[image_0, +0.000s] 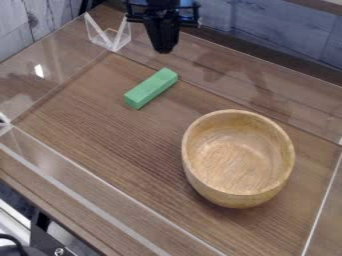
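Note:
A green rectangular block (151, 88) lies flat on the wooden table (94, 150), left of centre. My gripper (164, 42) is at the top centre, above and behind the block and apart from it. It is dark and small in the view; whether its fingers are open or shut is unclear.
A round wooden bowl (237, 158) fills much of the right side of the table. A clear plastic piece sits at the top left. The left, lower and upper-right parts of the table are free.

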